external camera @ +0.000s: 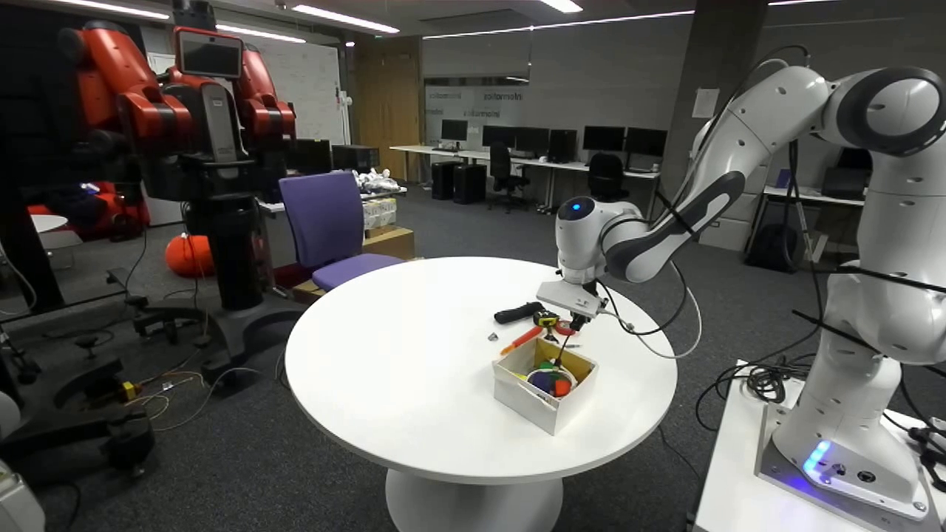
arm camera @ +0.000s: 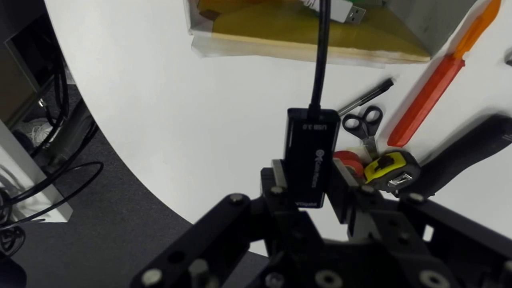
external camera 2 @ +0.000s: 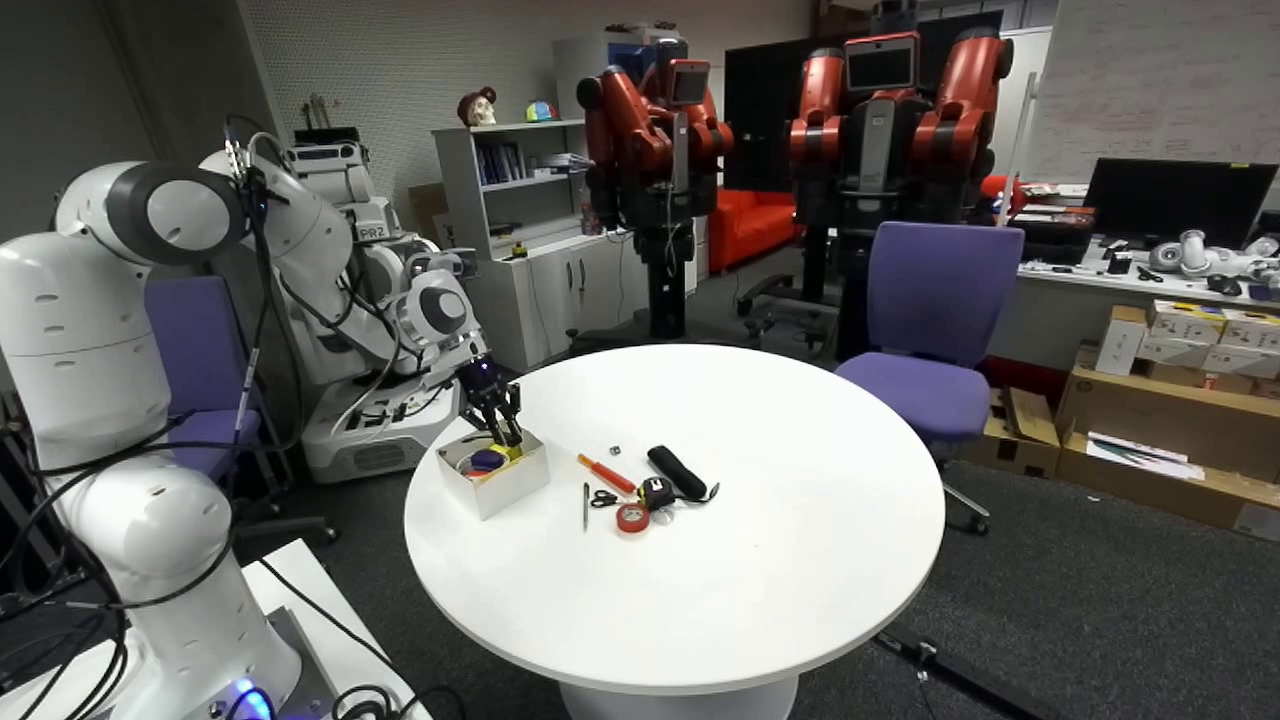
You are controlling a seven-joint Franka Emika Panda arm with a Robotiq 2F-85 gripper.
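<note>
Between the fingers of my gripper is a black USB 3.0 adapter (arm camera: 313, 139), gripped by its sides with its label facing the camera. From its end a black cable (arm camera: 322, 62) runs across the wall of the white box (arm camera: 288, 44); a USB plug (arm camera: 355, 14) with a white body shows over the box. In exterior view 1 my gripper (external camera: 576, 324) is over the back rim of the box (external camera: 528, 403), the cable hanging into it. Colourful round items (external camera: 560, 386) lie inside. The adapter is too small to make out clearly in the exterior views.
Beside the box lie an orange-red cutter (arm camera: 427, 96), scissors (arm camera: 367, 125), a pen (arm camera: 369, 96), red tape (arm camera: 349, 161), a tape measure (arm camera: 396, 168) and a black handled item (arm camera: 465, 149). The white table (external camera 2: 768, 540) has wide free room away from these.
</note>
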